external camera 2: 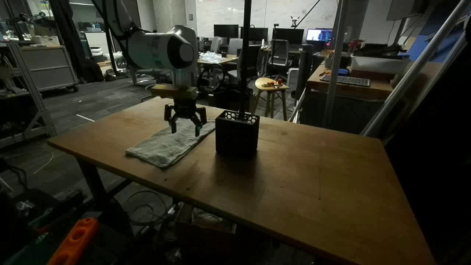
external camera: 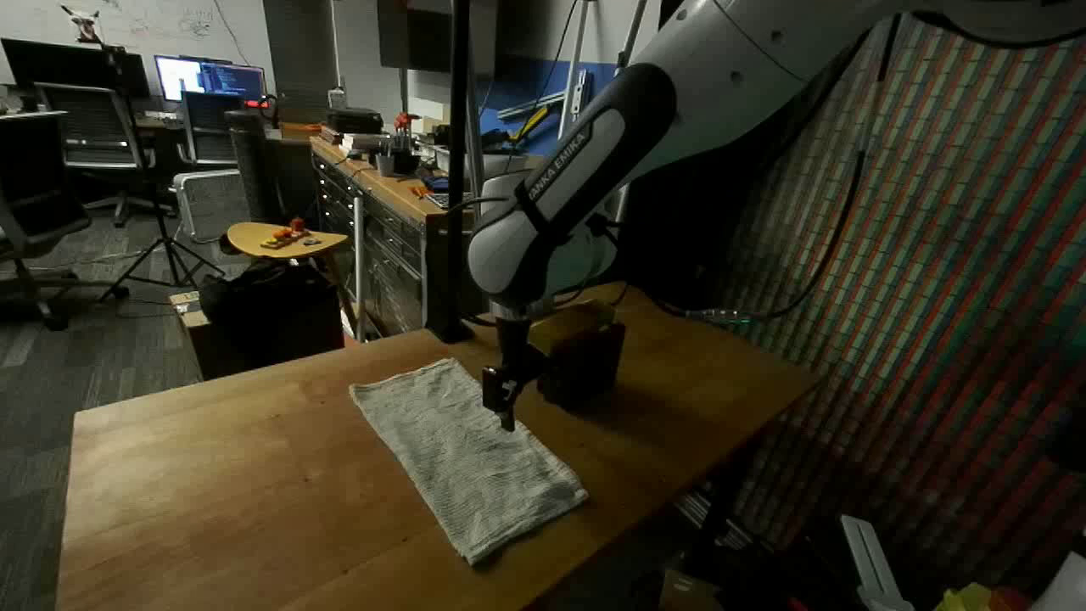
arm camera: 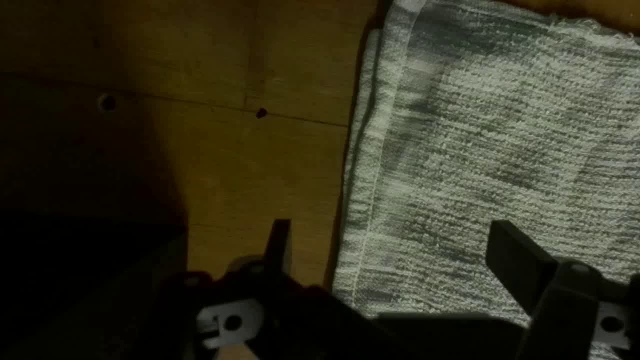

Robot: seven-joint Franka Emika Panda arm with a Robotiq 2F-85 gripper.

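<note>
A grey-white towel (external camera: pixel 448 458) lies flat and folded on the wooden table, its layered edge showing in the wrist view. Over the edge of the towel (arm camera: pixel 510 150) nearer the black box hangs my gripper (external camera 2: pixel 186 131), pointing down. Its two fingers stand wide apart, open, with nothing held. In the wrist view the left finger (arm camera: pixel 278 246) is over bare wood and the right finger (arm camera: pixel 519 261) over the cloth, so the towel's edge runs between them. How much height separates the fingertips from the cloth is hard to judge.
A black box (external camera 2: pixel 237 137) with a honeycomb-patterned top rim stands on the table close beside the gripper and towel. A dark vertical pole rises behind the table's far edge. Bare tabletop (external camera 2: pixel 318 185) stretches widely beyond the box, and more is clear on the towel's other side.
</note>
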